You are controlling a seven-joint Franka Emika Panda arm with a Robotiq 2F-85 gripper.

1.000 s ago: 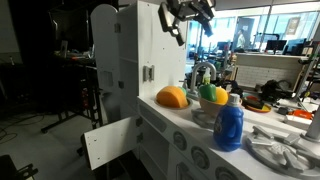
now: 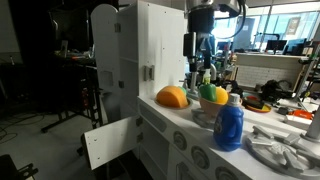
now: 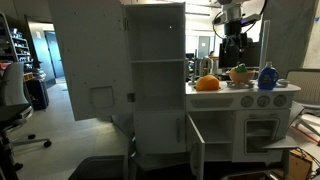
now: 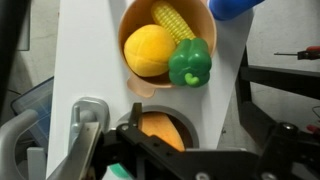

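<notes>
My gripper (image 2: 201,53) points downward above the counter, its fingers apart and nothing between them. Below it in the exterior view stands an orange bowl (image 2: 221,100) of toy food. From the wrist view, the bowl (image 4: 132,70) lies ahead of the gripper and holds a corn cob (image 4: 173,20), a round yellow-orange item (image 4: 149,50) and a green pepper (image 4: 190,63). The pepper sits at the bowl's near right edge. Another orange item (image 4: 162,128) shows in a round basin, partly covered by the gripper.
A blue bottle (image 2: 229,124) stands beside the bowl. An orange domed item (image 2: 172,97) rests farther left on the white counter. A silver faucet (image 4: 88,112) appears left in the wrist view. The tall white cabinet (image 3: 157,60) stands with its door open.
Over the last second my gripper has come down toward the bowl. It swung right. The bowl, bottle and orange domed item look unmoved.
</notes>
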